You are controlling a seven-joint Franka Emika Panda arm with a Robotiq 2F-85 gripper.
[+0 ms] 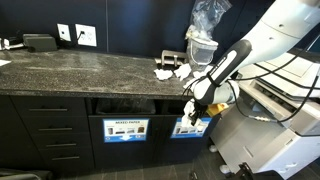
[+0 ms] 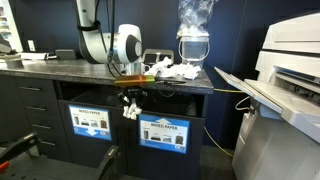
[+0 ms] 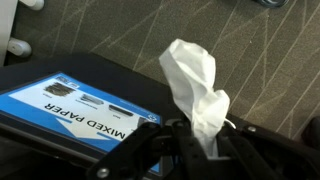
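Note:
A crumpled white paper point(image 3: 192, 82) rises from between the fingers of my gripper in the wrist view, and the fingers are shut on it. From the second exterior view, the gripper point(image 2: 130, 97) points down in front of the counter, with the paper point(image 2: 131, 109) hanging below it. Two open bin drawers carry blue and white labels; the right one point(image 2: 164, 133) and the left one point(image 2: 91, 121) both read as mixed paper. The gripper hangs near the front of the right-hand bin. Whether the paper is over the bin's opening I cannot tell.
More crumpled white paper point(image 2: 182, 71) lies on the dark countertop point(image 1: 85, 75). A clear bag-like container point(image 2: 195, 45) stands behind it. To the right is a large white unit point(image 2: 262, 140). Carpeted floor point(image 3: 135, 35) lies open in front of the drawers.

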